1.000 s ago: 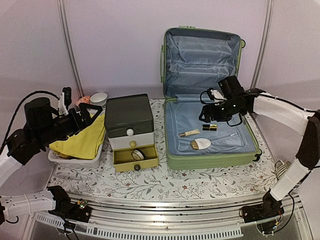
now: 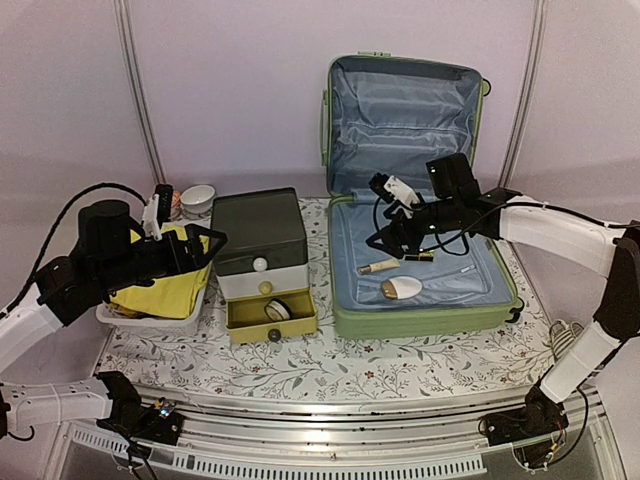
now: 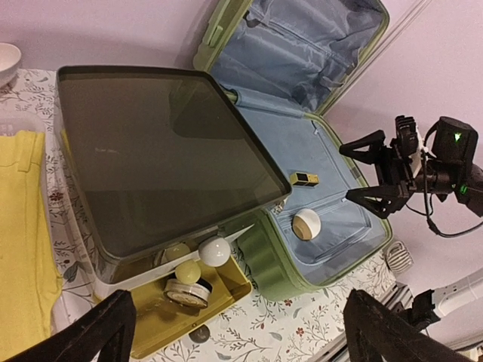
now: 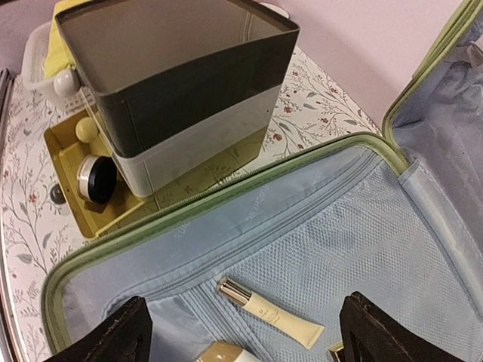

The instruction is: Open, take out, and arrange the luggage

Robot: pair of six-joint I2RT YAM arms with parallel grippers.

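The green suitcase [image 2: 420, 324] stands wide open, its lid upright at the back. In its base lie a cream tube [image 2: 379, 267], a brown-and-white oval item [image 2: 401, 288] and a small black-and-gold box [image 2: 420, 256]. Above them hovers my right gripper [image 2: 384, 216], open and empty. On the left, my left gripper [image 2: 200, 247] is open too, holding nothing, beside the drawer unit [image 2: 260, 220]. The unit's bottom drawer [image 2: 297, 326] is pulled out and contains a round black-and-white jar [image 3: 187, 292]; a further item sits behind it in the left wrist view.
A white basket [image 2: 190, 325] holding folded yellow cloth [image 2: 150, 297] sits left of the drawers. Behind it are a white bowl [image 2: 198, 198] and a pinkish item [image 2: 175, 205]. The patterned table is clear along the front.
My left gripper has moved right and a little down from over the cloth. The right one swung left over the suitcase. The suitcase's contents look unmoved.
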